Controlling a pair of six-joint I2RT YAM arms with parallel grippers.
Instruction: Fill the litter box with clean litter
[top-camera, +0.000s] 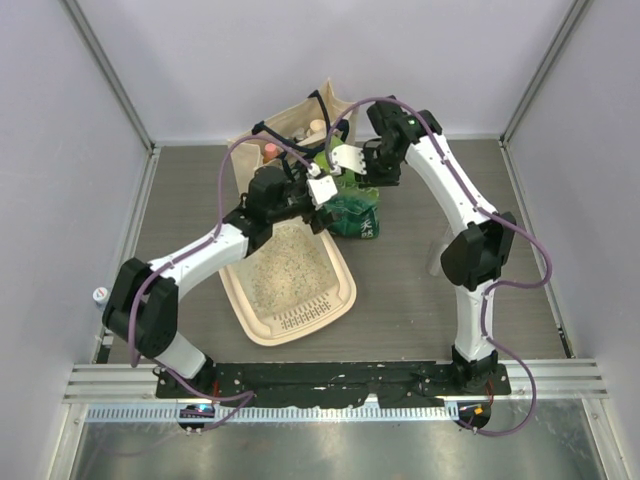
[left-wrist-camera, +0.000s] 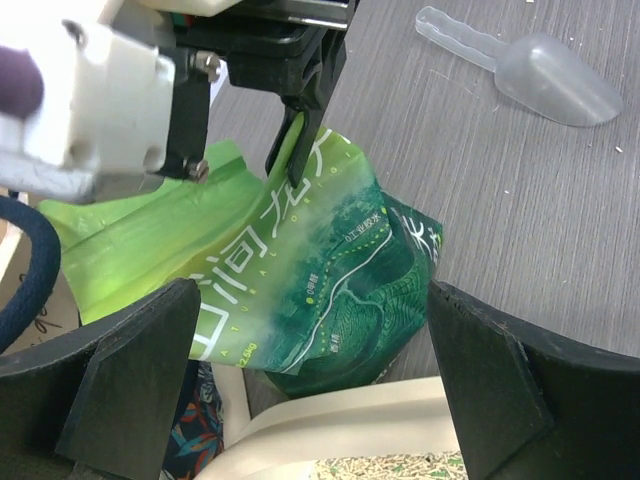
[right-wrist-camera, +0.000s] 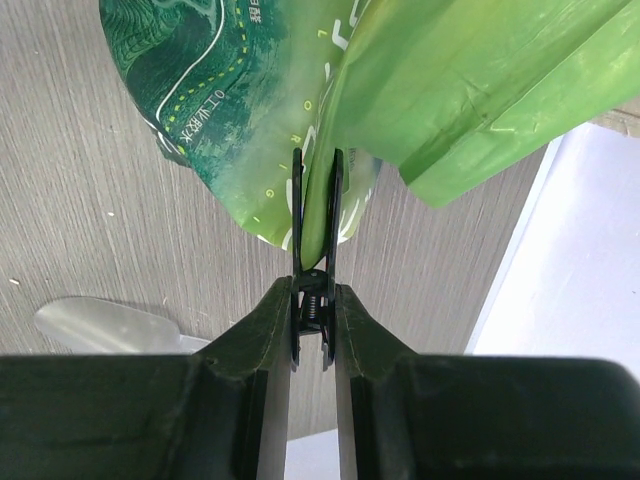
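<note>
A green litter bag (top-camera: 355, 215) stands slumped behind the litter box, its pale green upper part loose and folded. My right gripper has its thin black fingers on either side of a fold at the bag's top edge; they are close together, and whether they press on it is unclear. My left gripper is open, its broad dark fingers wide apart and the bag lying beyond them. From above, that gripper is over the back right rim of the cream litter box (top-camera: 342, 295). Pale granular litter (top-camera: 285, 275) covers the box's floor.
A beige tote bag (top-camera: 245, 165) with dark handles and several items stands behind the box. The clear scoop (left-wrist-camera: 555, 75) lies to the right of the litter bag. A bottle (top-camera: 101, 296) at far left is mostly hidden by my left arm. Front right floor is clear.
</note>
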